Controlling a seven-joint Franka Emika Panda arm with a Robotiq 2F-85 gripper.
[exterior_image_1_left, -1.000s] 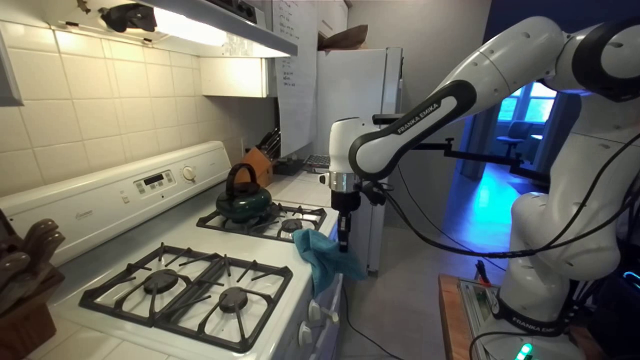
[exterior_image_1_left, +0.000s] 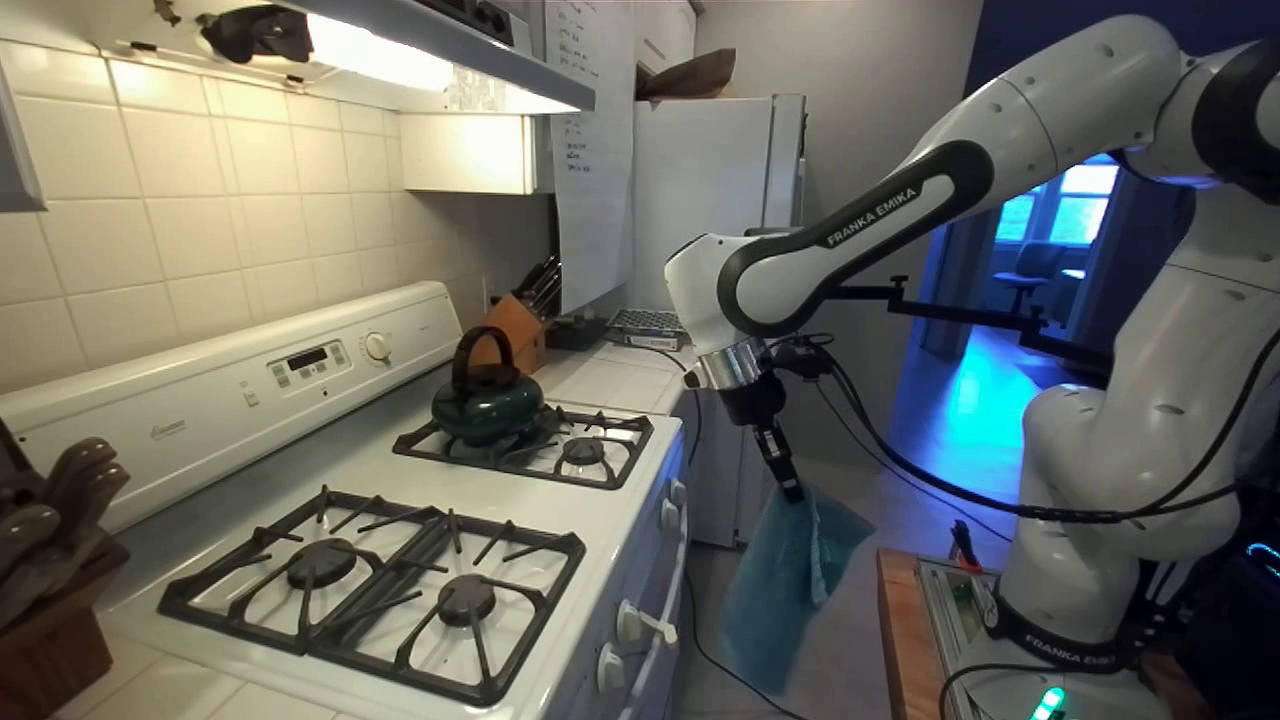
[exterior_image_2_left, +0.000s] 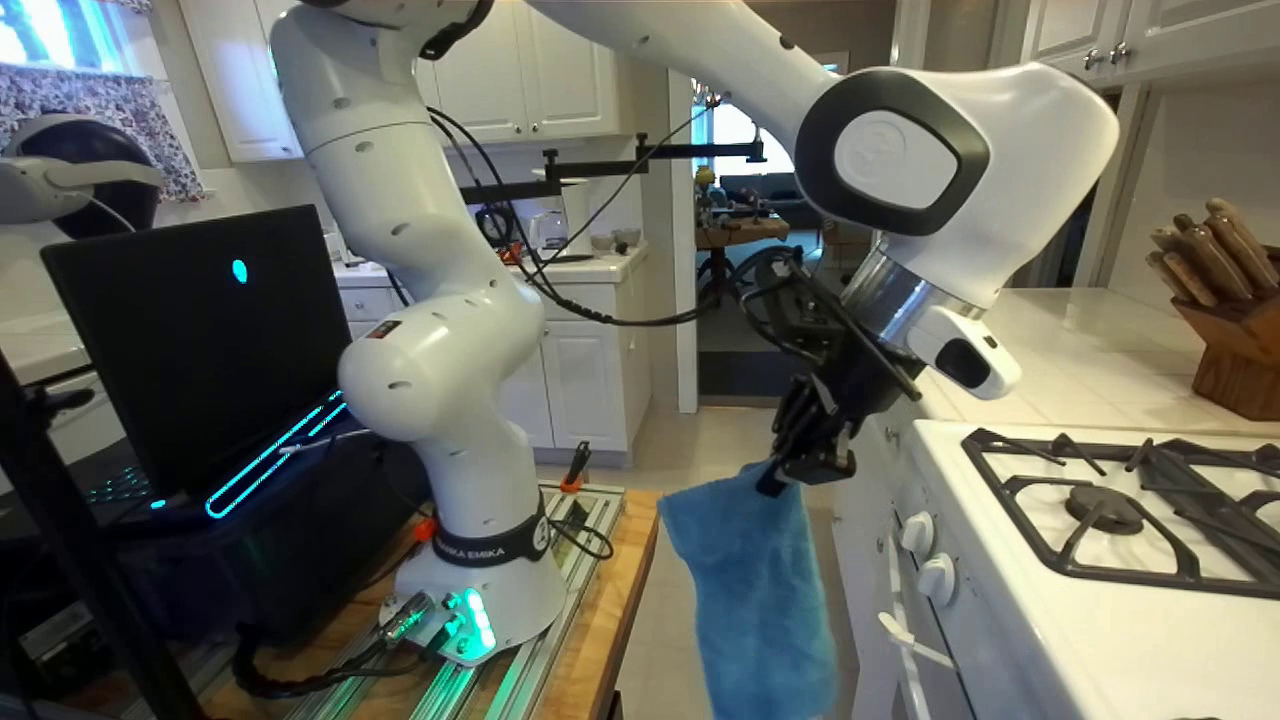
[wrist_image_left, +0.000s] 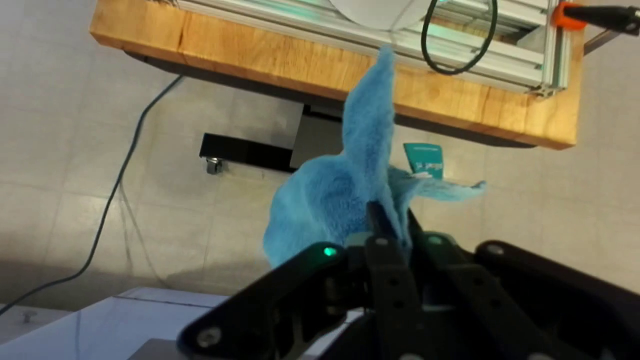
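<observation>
A blue cloth (exterior_image_1_left: 774, 588) hangs from my gripper (exterior_image_1_left: 794, 494), clear of the stove and above the floor between stove and robot table. In exterior view 2 the long flap of the cloth (exterior_image_2_left: 764, 588) drops below my gripper (exterior_image_2_left: 771, 486), beside the oven front. Seen from the wrist, the fingers pinch a fold of the cloth (wrist_image_left: 367, 132), with parts of it spreading to either side. The gripper is shut on it; the cloth covers part of the fingertips.
A white stove (exterior_image_1_left: 612, 504) with black grates stands to one side, a dark green kettle (exterior_image_1_left: 488, 408) on its far burner. The wooden robot table (wrist_image_left: 270, 45) lies opposite. A cable (wrist_image_left: 114, 186) runs along the floor.
A second ago the cloth lay over the stove's front edge, under the gripper. The arm has since tilted and moved away from the stove, and the cloth now hangs free.
</observation>
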